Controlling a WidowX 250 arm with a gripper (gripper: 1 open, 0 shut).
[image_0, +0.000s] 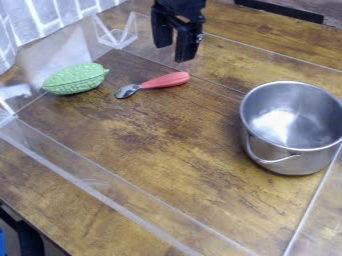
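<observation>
The black gripper hangs at the top middle of the camera view, above and behind a pink-handled tool with a metal head, apart from it. Whether its fingers are open or shut is hard to tell. The tool lies flat on the wooden table. To its left lies a green patterned oval object. A steel pot with a wire handle stands at the right.
Clear plastic walls border the table on the left and along the lower left. The middle and front of the table are otherwise bare. The back right of the wood is free.
</observation>
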